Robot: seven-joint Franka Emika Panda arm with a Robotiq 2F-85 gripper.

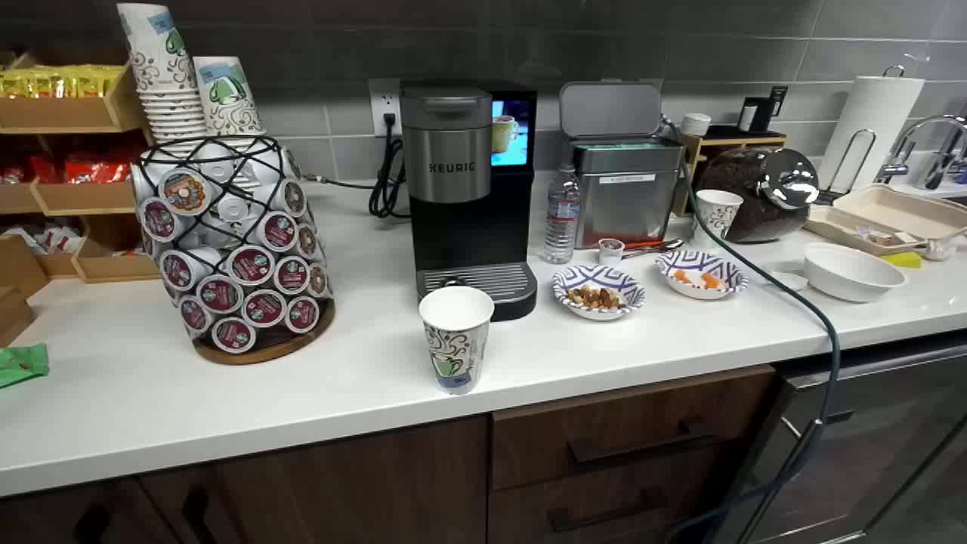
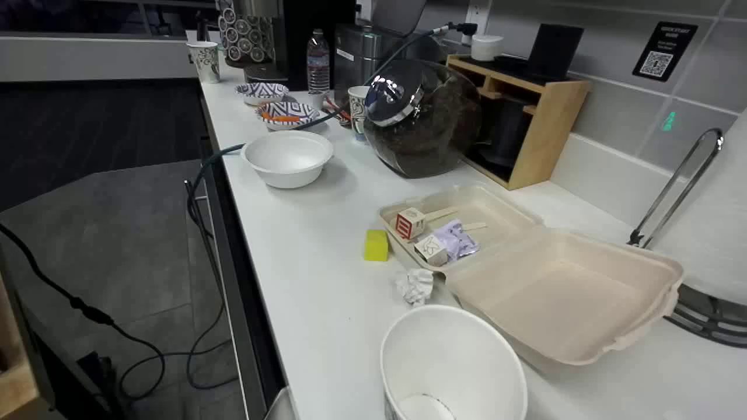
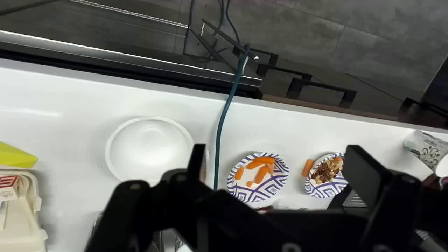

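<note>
My gripper is open above the counter, its fingers wide apart and nothing between them. Below the gap, in the wrist view, a patterned paper bowl (image 3: 277,181) contains several orange carrot pieces. A second such bowl (image 3: 323,192) holds mixed nuts (image 3: 328,170), partly covered by one finger. One carrot piece (image 3: 307,168) shows at that bowl's edge. A white bowl (image 3: 149,149) sits empty beyond the other finger. In exterior view 1, a printed paper cup (image 1: 458,340) stands upright before the Keurig coffee maker (image 1: 453,172). Neither exterior view shows the gripper.
A dark cable (image 3: 222,121) crosses the counter between the white and carrot bowls. Nearby stand a water bottle (image 1: 562,217), a metal bin (image 1: 627,190) and a pod holder (image 1: 236,245). An open takeout box (image 2: 560,280) and yellow block (image 2: 376,245) lie farther along. Counter's front strip is mostly clear.
</note>
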